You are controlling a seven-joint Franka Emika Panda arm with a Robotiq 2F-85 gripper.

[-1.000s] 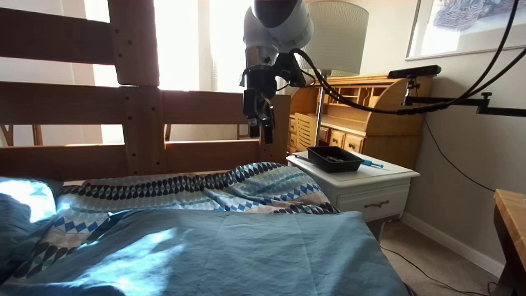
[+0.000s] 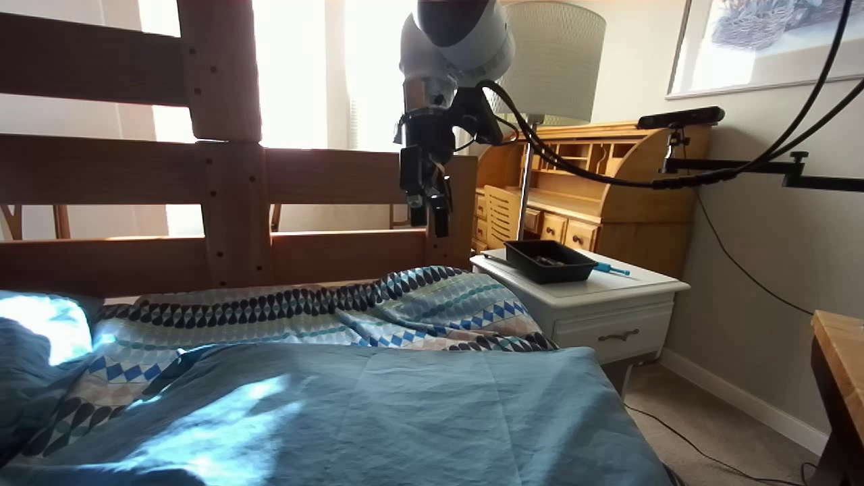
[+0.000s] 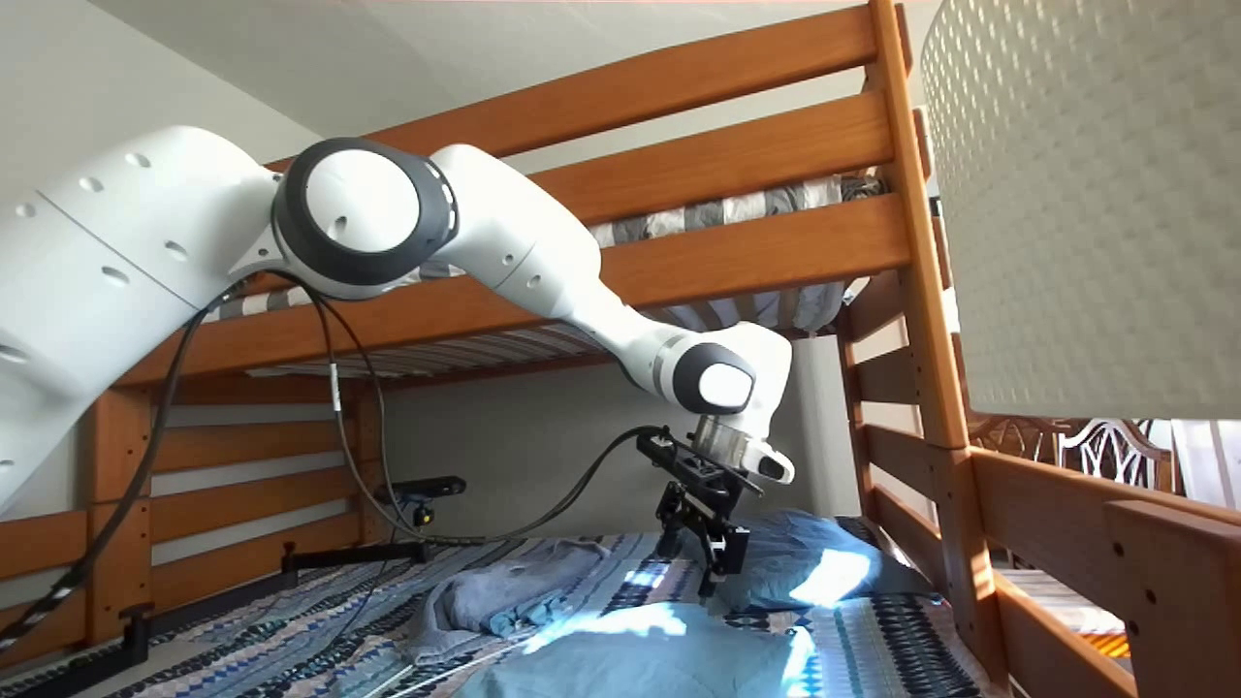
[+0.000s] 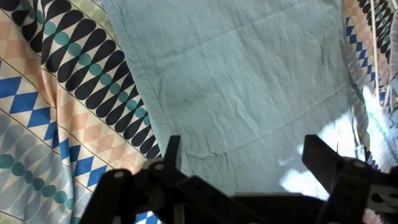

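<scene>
My gripper is open, its two black fingers wide apart with nothing between them. In the wrist view, a plain blue-grey cloth (image 4: pixel 238 86) lies below, largely flat with faint creases; its hemmed left edge runs down past the left finger. Under it is a patterned bedcover (image 4: pixel 85 130) with dark teardrops and blue diamonds. From the side, the gripper (image 2: pixel 429 219) hangs above the bed, clear of the cloth (image 2: pixel 389 405). The second exterior view has the gripper (image 3: pixel 707 570) pointing down, near a blue pillow (image 3: pixel 791 558).
A white nightstand (image 2: pixel 640 283) beside the bed bears a black tray (image 2: pixel 551 271). Wooden bunk rails (image 2: pixel 348 178) stand along the bed, and an upper bunk (image 3: pixel 745 262) spans overhead. A bunched grey-blue cloth (image 3: pixel 500 593) lies elsewhere on the bed.
</scene>
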